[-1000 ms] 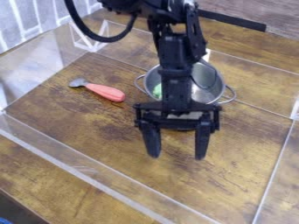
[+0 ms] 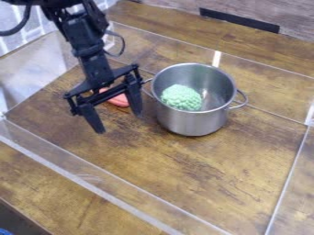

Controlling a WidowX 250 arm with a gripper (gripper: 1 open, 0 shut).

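My black gripper (image 2: 114,117) is open, held low over the wood at the left of a steel pot (image 2: 196,115), its fingers spread apart. A pink-red object (image 2: 117,100) lies just behind it, mostly hidden by the arm. Inside the pot, toward its left side, is a pale green textured item (image 2: 181,96).
The wooden work surface (image 2: 185,184) is clear in front and to the right. Clear panel edges run along the left front, the back and the right side.
The arm has swung left and back, from in front of the pot to beside it, over the pink-red object. The pot's inside is now unobstructed.
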